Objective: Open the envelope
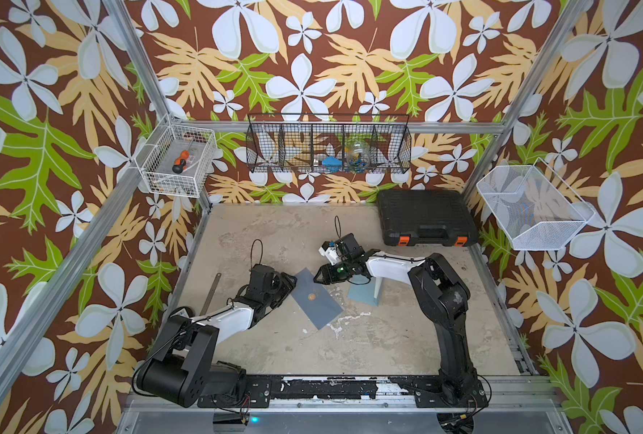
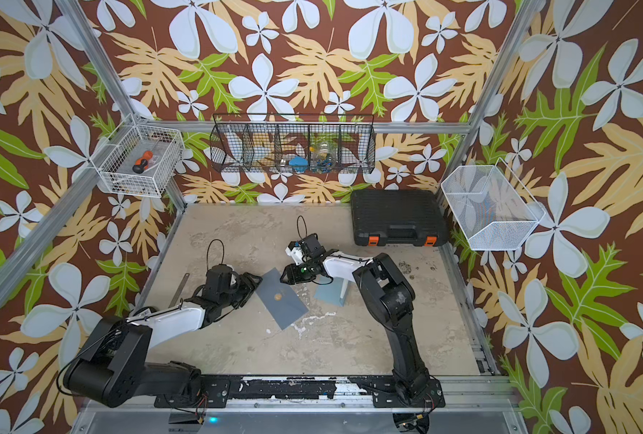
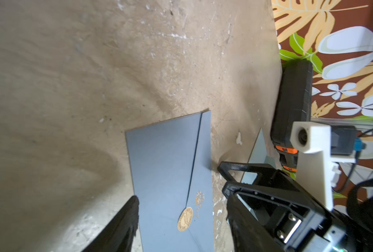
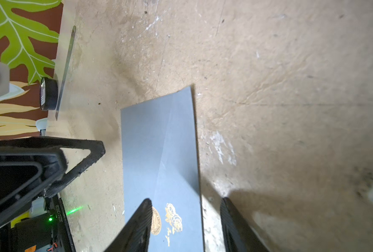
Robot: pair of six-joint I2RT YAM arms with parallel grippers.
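A grey-blue envelope (image 1: 320,306) with a round gold seal (image 3: 185,218) lies on the table between the two arms. In the left wrist view, a dark line along its flap runs down to the seal. My left gripper is part open over the envelope's surface, with nothing visible between its fingers. From the other side, my right gripper also stands part open above the envelope (image 4: 161,147), its fingers apart and empty. A gold flower print (image 4: 173,218) shows beside the seal. The envelope's near end is cut off in both wrist views.
A light-blue folded card (image 1: 365,290) stands under the right forearm. At the back right sits a black case (image 1: 426,217); a metal ruler (image 1: 211,293) lies at the left. The two grippers are close together. Open table lies behind and in front of the envelope.
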